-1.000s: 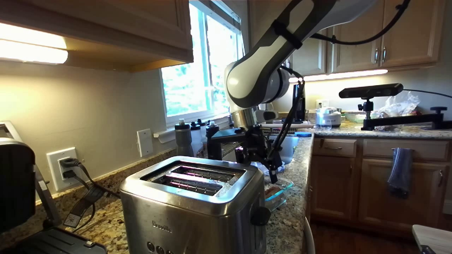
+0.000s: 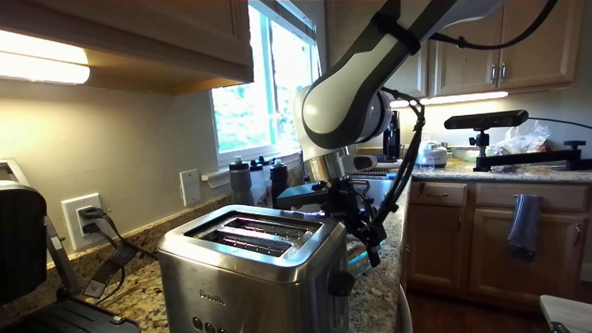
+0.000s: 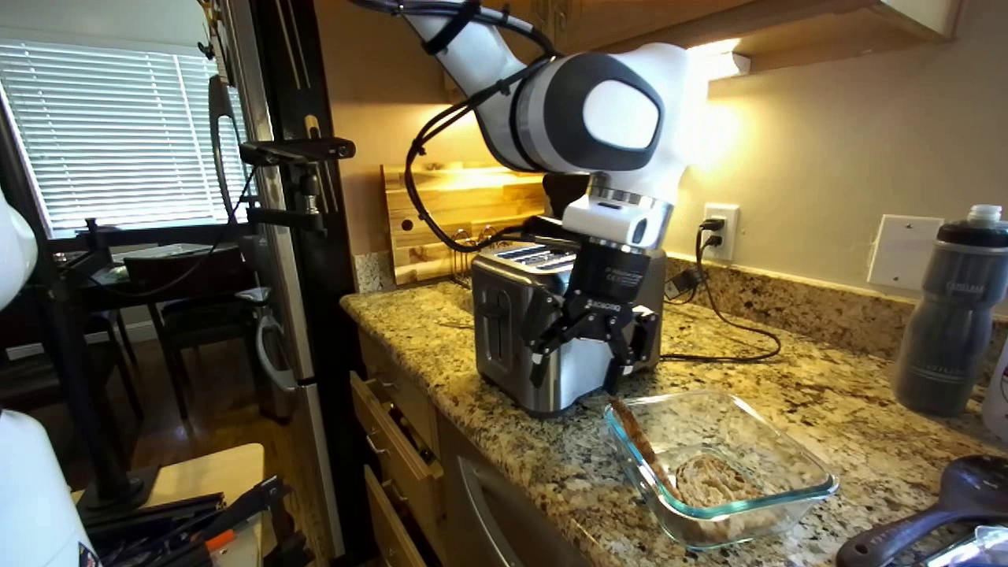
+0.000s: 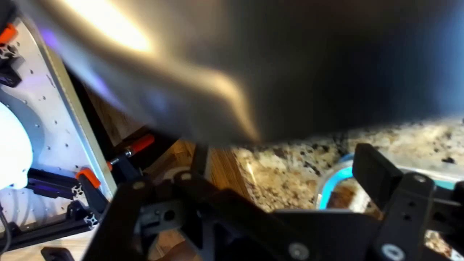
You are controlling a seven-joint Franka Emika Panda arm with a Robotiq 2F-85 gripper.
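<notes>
A steel two-slot toaster (image 2: 244, 288) stands on the counter, its slots looking empty in exterior view 1. My gripper (image 3: 576, 372) points down close in front of the toaster's end, fingers spread, nothing visible between them. Across the top of the wrist view the blurred metal of the toaster (image 4: 269, 69) looms close; below it my gripper has its fingers wide apart. Beside it, a glass dish (image 3: 820, 486) holds one brown bread slice (image 3: 644, 444) leaning on its side wall and another piece (image 3: 713, 480) lying on the bottom.
A dark spatula (image 3: 907, 529) and a grey bottle (image 3: 947, 321) stand or lie to the right of the dish. The toaster's black lever (image 2: 341, 283) sticks out from its end. A power cord (image 3: 746, 326) runs along the wall side. Bare counter (image 3: 803, 359) shows behind the dish.
The arm has come nearer to the toaster and lower, shifting right in exterior view 1. Its visible finger now hangs in front of the glass dish. The toaster has not moved.
</notes>
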